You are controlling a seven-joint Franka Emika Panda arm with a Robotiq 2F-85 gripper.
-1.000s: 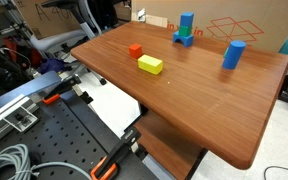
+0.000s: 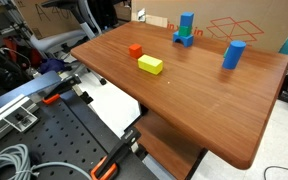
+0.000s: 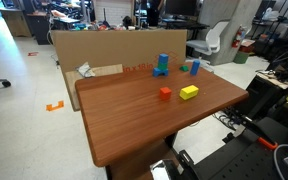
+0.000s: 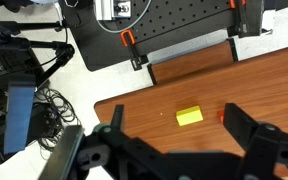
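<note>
On the brown wooden table stand a small red cube [image 2: 135,50] and a yellow block [image 2: 150,64], a short gap apart. A blue cup-like cylinder [image 2: 234,54] is upright near the back edge. Farther left along that edge is a stack [image 2: 185,30] with blue at top and bottom and green between. In the wrist view, my gripper is open, its dark fingers [image 4: 112,152] wide apart. The yellow block [image 4: 189,116] shows beyond the gap between them, lying on the table below, not touched. The red cube [image 4: 222,117] is partly hidden by the right finger.
A cardboard panel [image 3: 114,48] stands along the table's back edge. The table's near side [image 2: 204,105] is clear in exterior view 1. A black rail-edged bench [image 2: 44,135] with a coiled cable [image 2: 14,160] lies beside the table, across a gap.
</note>
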